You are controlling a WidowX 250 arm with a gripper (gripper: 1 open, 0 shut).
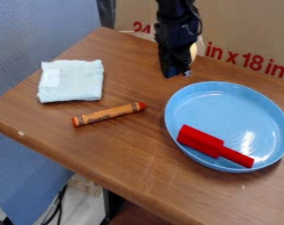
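Note:
My gripper (177, 67) hangs at the top centre, just behind the blue plate (226, 114), its tips low near the wooden table. Whether it is open or shut is unclear. A pale yellow round object (192, 50) is partly hidden behind it. A red rectangular block with a narrower handle (200, 141) lies on the plate. An orange crayon (106, 113) lies left of the plate, and a folded white cloth (70, 81) lies at the left.
A cardboard box (247, 31) with red printing stands along the back. The table's left edge borders blue padding (21, 176). Bare wood (109, 158) fills the front centre and the back left.

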